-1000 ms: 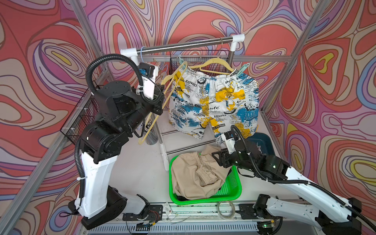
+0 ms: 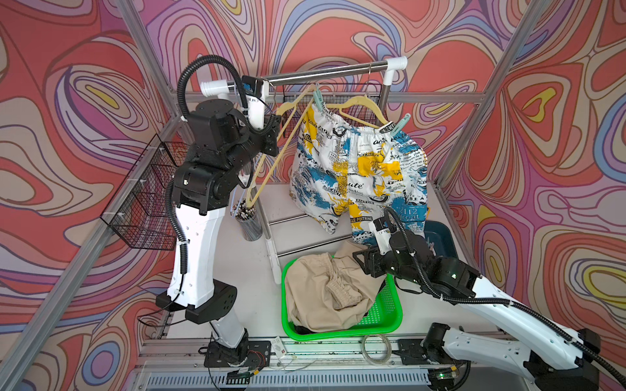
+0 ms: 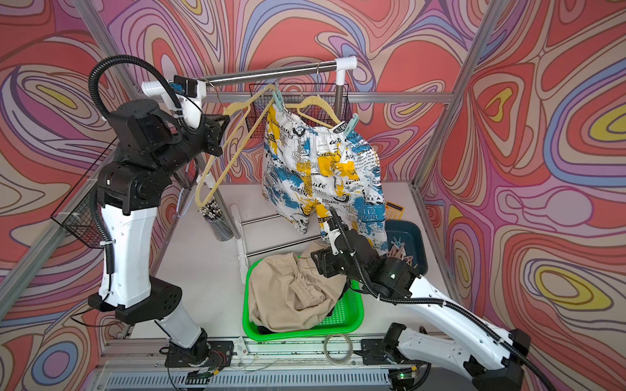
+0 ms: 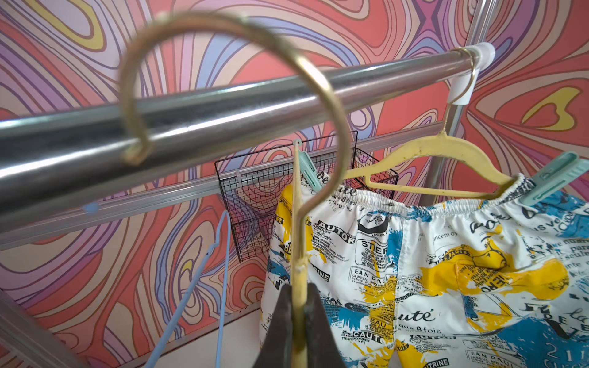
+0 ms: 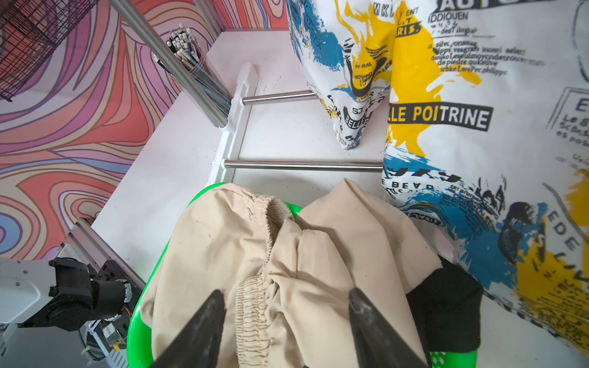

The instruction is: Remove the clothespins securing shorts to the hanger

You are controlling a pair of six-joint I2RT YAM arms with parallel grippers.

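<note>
White shorts (image 2: pixel 381 153) printed in blue and yellow hang from a yellow hanger (image 4: pixel 451 147) on the rail. At each end of the waistband is a pale green clothespin: the left pin (image 4: pixel 311 173) and the right pin (image 4: pixel 555 178). My left gripper is shut on a second yellow hanger (image 4: pixel 299 248), below its hook; this one bears no garment. The hook is close to the rail in the left wrist view. Low over beige shorts (image 5: pixel 208 245) in a green basket, my right gripper stands open with its fingers apart, apparently above the cloth.
The metal rail (image 2: pixel 319 73) runs across the back. A green basket (image 2: pixel 391 312) stands in front. At the right, a dark blue bin (image 3: pixel 417 244) holds several clothespins. A wire basket (image 2: pixel 140 202) and a cup of sticks (image 2: pixel 249 224) are at the left; a blue hanger (image 4: pixel 190 288) hangs nearby.
My left gripper has moved with the empty hanger toward the rail at the back, and slightly right. The printed shorts have swung a little on their hanger. The right arm looks unmoved.
</note>
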